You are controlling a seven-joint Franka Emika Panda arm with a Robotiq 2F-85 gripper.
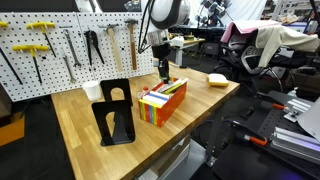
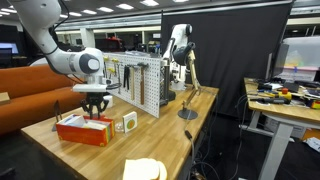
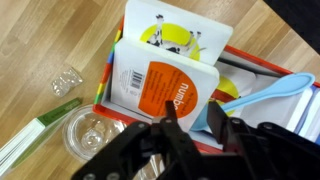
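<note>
The red box (image 1: 151, 113) stands on the wooden table, holding books and other items. In the wrist view, a white-and-orange book marked "numbers" (image 3: 168, 92) lies in the box, overlapping a white card with a yellow picture (image 3: 182, 27). A light blue spoon-like handle (image 3: 262, 97) lies to its right. My gripper is over the lower right part of the book, its two dark fingers apart. Nothing clearly shows held between them. From the side, the gripper (image 1: 164, 78) reaches down at the box's opening; its exact contact with the contents cannot be made out.
A black stand (image 1: 113, 118) and a white cup (image 1: 93, 91) are left of the box. Beside the box are a clear round container (image 3: 91, 132) and a green-edged book (image 3: 34, 133). A yellowish stack (image 2: 145, 169) lies apart. A tool pegboard (image 1: 65, 50) stands behind.
</note>
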